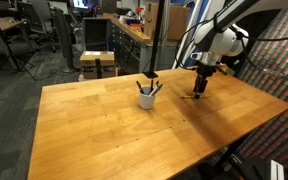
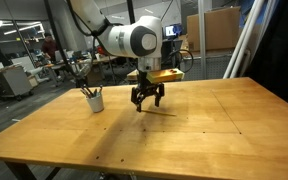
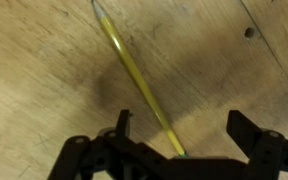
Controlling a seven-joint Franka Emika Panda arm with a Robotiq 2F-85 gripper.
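Observation:
A thin yellow pencil-like stick point(image 3: 134, 70) lies on the wooden table, running slantwise in the wrist view, its lower end between the two open fingers. My gripper is just above it, fingers apart, holding nothing. In exterior view 2 the stick point(image 2: 158, 113) shows as a thin line beneath the gripper point(image 2: 148, 106). Exterior view 1 has the gripper point(image 1: 196, 94) low over the table's right part, partly covering the stick. A white cup point(image 1: 147, 100) with several pens or tools upright in it stands near the table's middle.
The wooden table point(image 1: 89, 125) is bare to the left of the cup and along its front. In exterior view 2, the cup point(image 2: 95, 103) is left of the arm, well apart from it. Chairs and cabinets stand beyond the table.

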